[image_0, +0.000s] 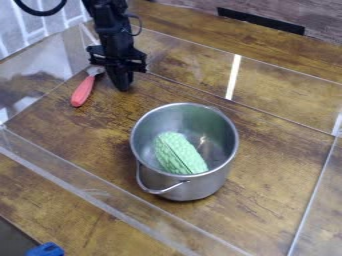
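My gripper (120, 78) is low at the back left, its dark fingers down near the table beside the head of a red-handled utensil (82, 89); it looks shut, and I cannot see anything held between the fingers. The utensil lies on the wooden table with its handle toward the front left. A steel pot (214, 178) with a handle stands at the centre right, holding a pale green ribbed object (179, 152).
Clear plastic edges border the wooden work area (267, 160) at left, front and right. A white streak of glare lies on the clear plastic at the back. A blue object (46, 249) sits at the front left corner. The table right of my gripper is mostly clear.
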